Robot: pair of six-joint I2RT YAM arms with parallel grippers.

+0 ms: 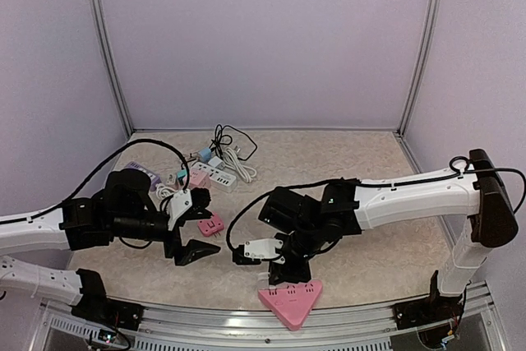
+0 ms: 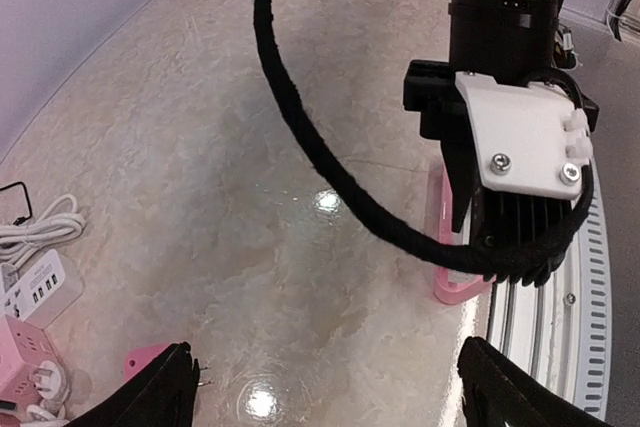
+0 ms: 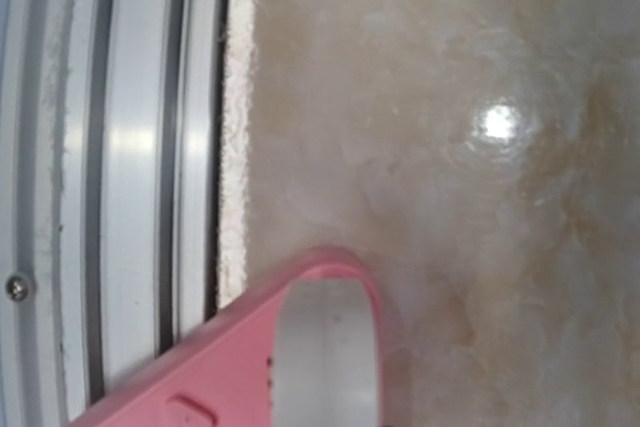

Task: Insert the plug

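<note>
The small pink plug (image 1: 211, 225) lies on the table beside my left gripper (image 1: 215, 232). In the left wrist view it sits at the lower left, its prongs (image 2: 204, 373) pointing right, and the left finger partly covers it. That left gripper stands open, with bare table between its fingers. Near the front edge, my right gripper (image 1: 288, 280) is shut on the pink triangular power strip (image 1: 290, 306), which has sockets on top. One pink corner (image 3: 225, 372) with a whitish part fills the bottom of the right wrist view. The right fingers are hidden there.
At the back left are a purple strip (image 1: 145, 175), a white power strip (image 1: 215, 176), a pink block (image 1: 198, 175) and coiled white cable (image 1: 241, 167). Metal rails (image 3: 135, 197) run along the front edge. The table's centre and right are clear.
</note>
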